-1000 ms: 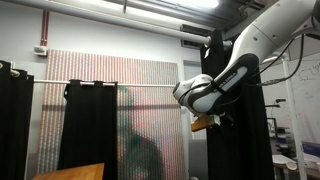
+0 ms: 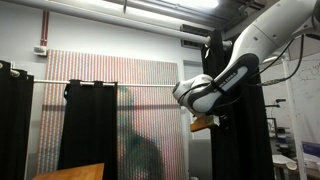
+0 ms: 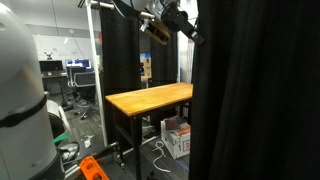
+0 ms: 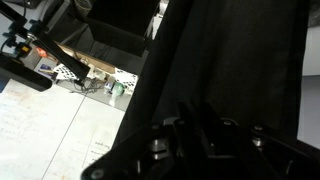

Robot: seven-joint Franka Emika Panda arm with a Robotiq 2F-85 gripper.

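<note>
A black curtain [image 2: 238, 125] hangs beside the arm in exterior view 1. At its near edge, high above the floor, is my gripper [image 2: 222, 120]. Exterior view 2 has the gripper [image 3: 197, 38] at the top, against the edge of the same dark curtain [image 3: 255, 100]. Black cloth [image 4: 235, 70] fills most of the wrist view, and a fold runs down to my gripper at the bottom. The fingers appear shut on this cloth; their dark fingers barely stand out from it, so the exact grip is hard to see.
A wooden-topped table [image 3: 150, 98] stands below the arm, its top bare. A white crate [image 3: 177, 140] sits on the floor beyond it. Another black curtain [image 2: 88, 125] hangs on a rail [image 2: 140, 85] along the striped wall. Office desks and chairs lie farther back.
The arm and gripper have shifted very slightly, if at all, beside the curtain. Everything else looks the same.
</note>
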